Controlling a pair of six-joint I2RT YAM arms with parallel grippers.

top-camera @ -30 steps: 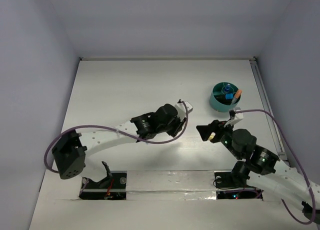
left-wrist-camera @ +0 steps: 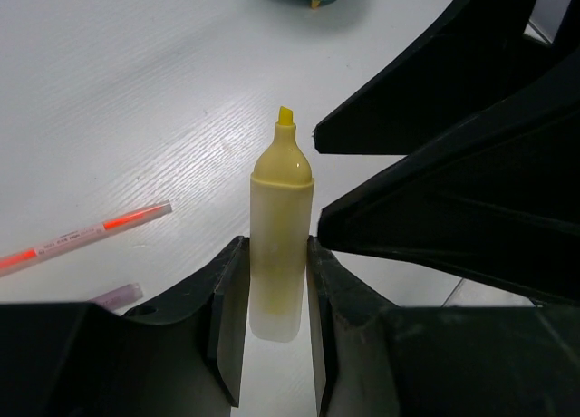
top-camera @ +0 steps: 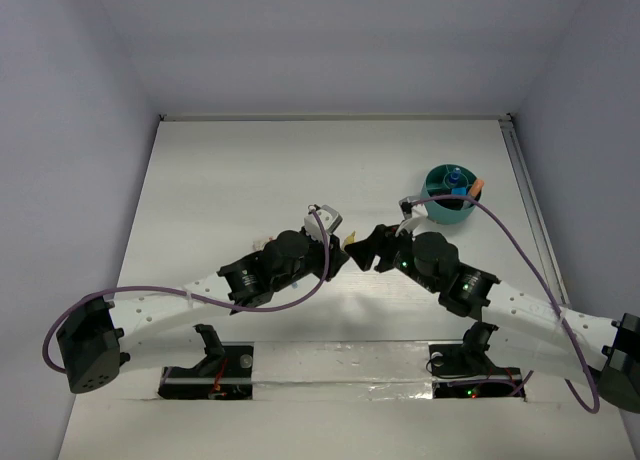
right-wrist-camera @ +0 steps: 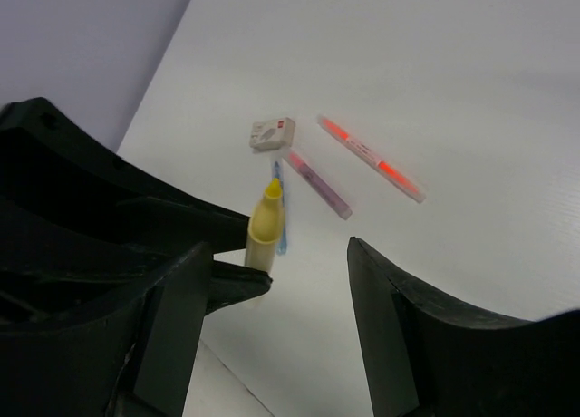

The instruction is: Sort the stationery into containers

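Note:
My left gripper holds a yellow highlighter [left-wrist-camera: 281, 218] upright, nib end up, in mid-air at the centre of the top view. My right gripper [top-camera: 367, 246] is close beside it, its parted black fingers around the right side of the highlighter in the left wrist view, not visibly closed on it. An orange marker [right-wrist-camera: 370, 158], a purple marker [right-wrist-camera: 317, 183], a blue pen [right-wrist-camera: 282, 227] and a small white box [right-wrist-camera: 272, 133] lie on the table to the left. The teal round container [top-camera: 436, 208] at the back right holds blue items and an orange one.
The white table [top-camera: 220, 170] is otherwise clear across the back and left. Grey walls [top-camera: 80, 130] border it at the sides and back, with a metal rail [top-camera: 330, 117] along the rear edge.
My left gripper has moved left with the highlighter. My right gripper has come left and slightly back from the front right toward it.

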